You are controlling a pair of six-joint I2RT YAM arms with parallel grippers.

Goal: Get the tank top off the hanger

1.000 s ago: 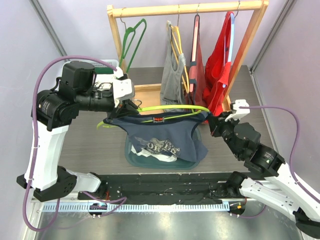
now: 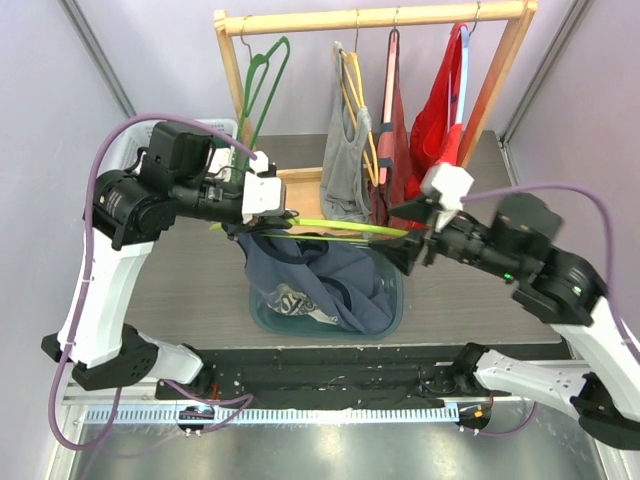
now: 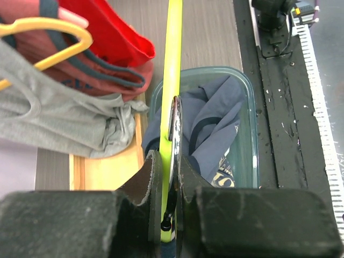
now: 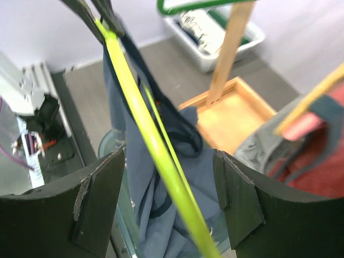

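A yellow-green hanger [image 2: 322,224] reaches from my left gripper [image 2: 274,224] toward the right arm. In the left wrist view the left gripper is shut on it around the base of its metal hook [image 3: 176,126]. The navy tank top [image 2: 318,277] hangs from the hanger's left side, its lower part slumped in the bin. At the right, the hanger's arm is bare of cloth. My right gripper [image 2: 402,240] is open around that end; in the right wrist view the hanger [image 4: 152,142] passes between its spread fingers.
The teal bin [image 2: 402,305] stands below the hanger. Behind is a wooden rack [image 2: 300,22] with a green hanger [image 2: 262,90], a grey top [image 2: 345,165], a dark red top [image 2: 393,150] and a red garment [image 2: 432,110]. A white basket [image 4: 200,56] stands back left.
The right gripper has let go of the tank top's strap and is now open around the hanger's end. The cloth fell from that end toward the bin. The left gripper kept its hold.
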